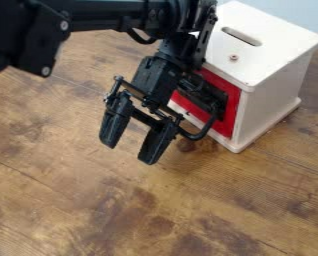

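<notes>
The black gripper (134, 137) hangs over the wooden floor, just in front of and left of a white box (265, 87). Its two fingers point down and stand apart, open, with bare floor between them. The box has a slot and a small round knob or hole on its sloping top, and a red front panel (223, 123) that the arm partly hides. Dark hardware of the arm covers much of that panel.
The wooden floor (68, 180) is clear to the left, in front and to the right. The arm fills the top left and middle of the view. A pale surface shows in the top right corner.
</notes>
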